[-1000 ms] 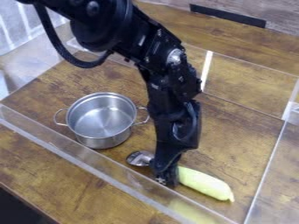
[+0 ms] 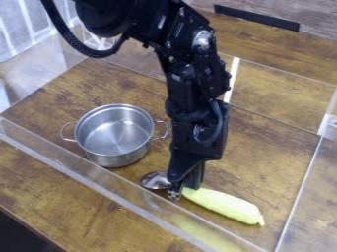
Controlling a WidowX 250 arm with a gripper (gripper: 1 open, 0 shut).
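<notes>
My black gripper (image 2: pixel 184 185) is low on the wooden table, at the left end of a pale yellow-green corn-like item (image 2: pixel 224 204). A shiny metal utensil (image 2: pixel 157 182), perhaps a spoon, lies beside the fingertips, partly hidden by them. The fingers look shut; whether anything is between them is hard to see. A steel pot (image 2: pixel 114 132) with two handles stands to the left.
Low clear walls surround the work area, with the near one (image 2: pixel 79 162) running close below the pot and the utensil. Bare table (image 2: pixel 270 138) lies to the right and behind.
The arm and gripper have shifted slightly up from the lower position of a second ago, uncovering more of the yellow-green item's left end. The pot has not moved.
</notes>
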